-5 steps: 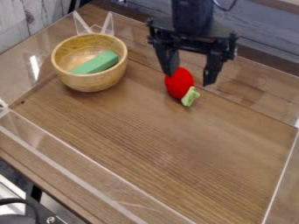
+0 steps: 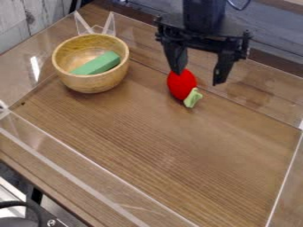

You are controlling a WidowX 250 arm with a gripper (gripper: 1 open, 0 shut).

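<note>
My black gripper (image 2: 207, 58) is open above the table, its two fingers spread to either side. Below its left finger lies a red object (image 2: 182, 84) with a light green end (image 2: 193, 98). A yellow bowl (image 2: 92, 82) at the left holds a green block (image 2: 99, 64).
The wooden table (image 2: 166, 168) is bare across its front and right side. A dark cable hangs above the gripper, and another dark curved item sits at the lower left edge.
My gripper has moved slightly to the right in the view since about a second ago. The red object and the bowl stay where they were.
</note>
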